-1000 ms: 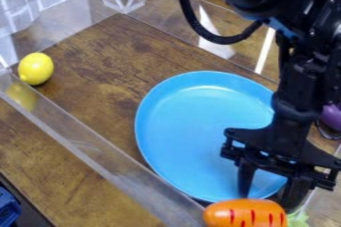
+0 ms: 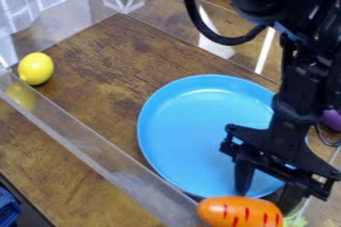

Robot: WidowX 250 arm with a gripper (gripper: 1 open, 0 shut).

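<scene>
My black gripper is low over the right part of the blue plate, near its rim; whether its fingers are open or shut is hard to tell. An orange toy carrot with dark stripes lies at the bottom edge of the view, just below the plate and the gripper. The carrot's green top partly shows at its right end, under the gripper. I cannot tell whether the fingers touch anything.
A yellow lemon sits at the far left by a clear plastic wall. A purple item is partly hidden behind the arm at the right. The wooden surface left of the plate is clear.
The gripper has shifted very slightly, and the carrot sits a little further left or lower in view. Otherwise the scene looks the same.
</scene>
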